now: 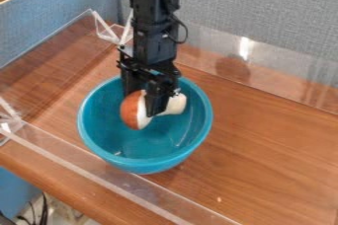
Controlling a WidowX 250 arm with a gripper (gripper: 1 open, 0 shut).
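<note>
A teal bowl sits on the wooden table. Inside it is a white object with an orange-red end. My black gripper reaches down from above into the bowl and is shut on that object, whose white part pokes out to the right of the fingers. The fingers partly hide it.
Bare wooden table lies free to the right. Clear panels and a grey wall run along the back. A pale blue-sided box stands at the upper left, and cables show at the lower left.
</note>
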